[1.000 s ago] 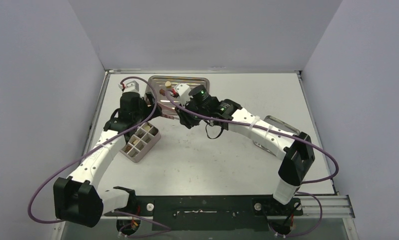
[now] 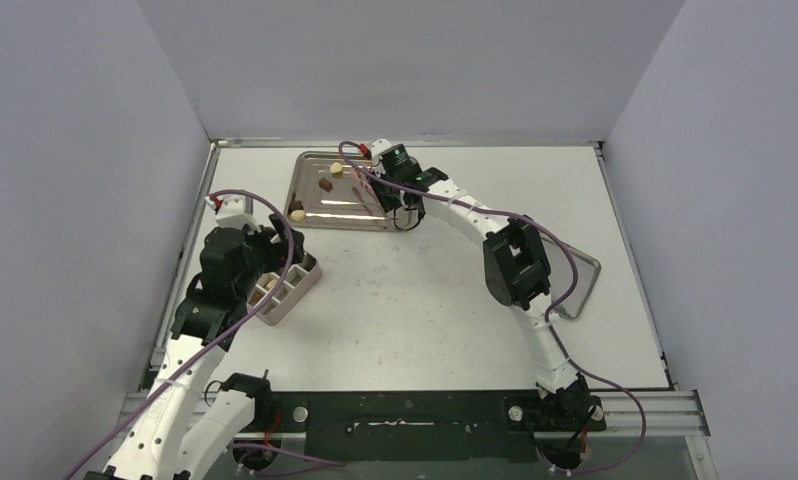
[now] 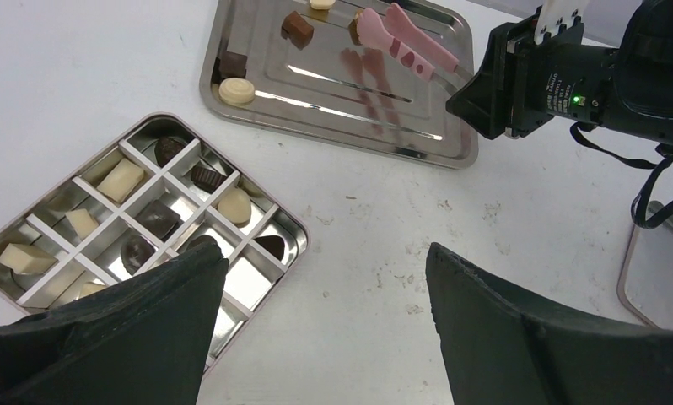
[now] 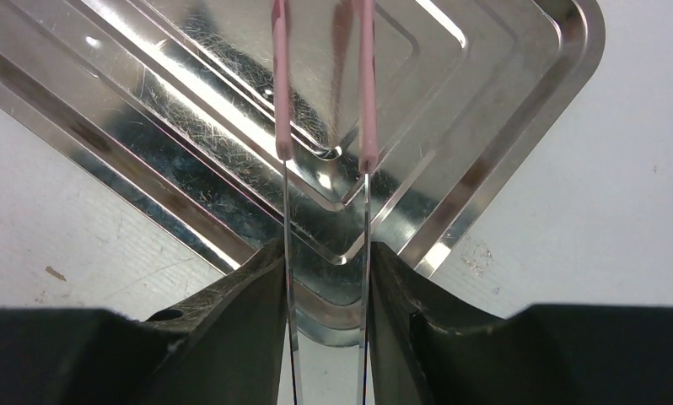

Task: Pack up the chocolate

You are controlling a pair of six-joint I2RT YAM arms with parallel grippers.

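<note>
My right gripper is over the back metal tray point(image 2: 320, 205), holding pink-tipped tongs part open; only bare tray shows between their tips in the right wrist view. On that tray lie a brown cube point(image 3: 297, 29), a dark piece point(image 3: 233, 64) and cream discs point(image 3: 236, 91); one piece is partly hidden behind the pink tips of the tongs. My left gripper is above the pink-rimmed compartment box point(image 2: 295, 295), which holds several dark and cream chocolates point(image 3: 120, 180), some cells empty. In the left wrist view its black body stands wide at the bottom, with no object seen between.
A second metal tray point(image 2: 585, 280) lies at the right, partly under my right arm. The middle and front of the white table are clear. Grey walls bound both sides and the back.
My right gripper has moved back and right, farther over the back tray. My left arm has drawn back left toward the front, away from the tray.
</note>
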